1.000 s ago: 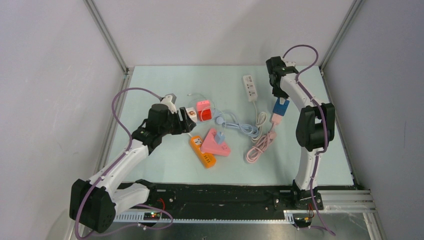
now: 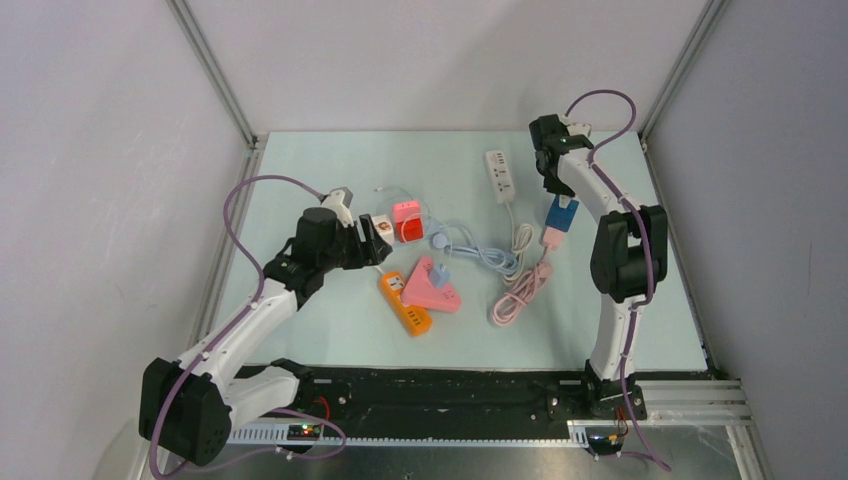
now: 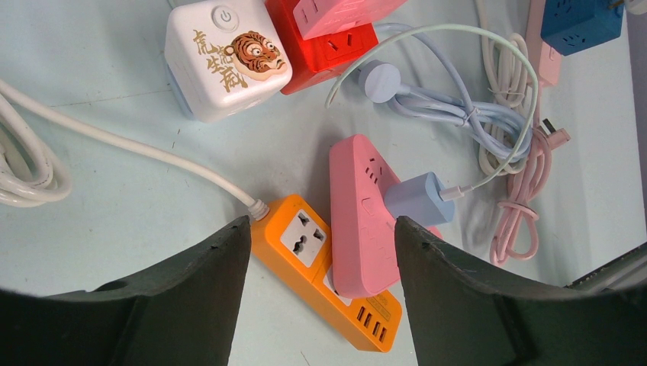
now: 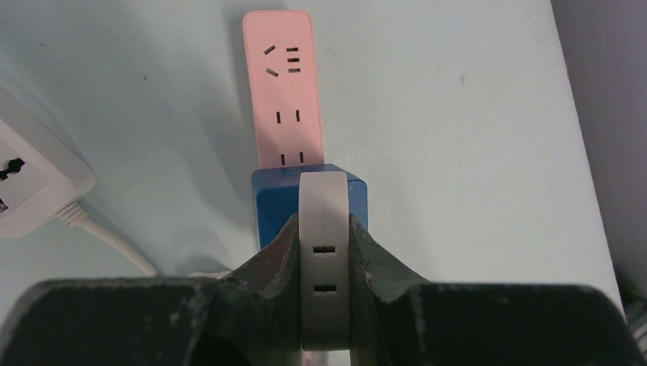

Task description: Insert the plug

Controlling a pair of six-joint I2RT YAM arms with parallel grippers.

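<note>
The white plug [image 4: 324, 297], a slim block with two dark slots, is pinched between the fingers of my right gripper. In the right wrist view it overlaps the blue cube socket [image 4: 276, 200], which sits on the pink power strip [image 4: 284, 91]. At the left wrist view's upper right corner, metal prongs [image 3: 615, 4] show between the plug and the blue cube [image 3: 581, 27], right at its edge. How far they are in, I cannot tell. My left gripper stands open above the orange strip [image 3: 305, 263], its fingers empty.
Left of the pink strip lies a white power strip [image 2: 499, 177]. Bundled cords [image 2: 515, 295], a pink triangular block [image 2: 432, 288], a red cube [image 2: 410, 230] and a white tiger-print cube [image 3: 229, 57] crowd the middle. The table's right side is clear.
Over the last second the right arm has shifted only slightly, most recently a little to the left in the top view. The plug stays in its grip. The left arm is still.
</note>
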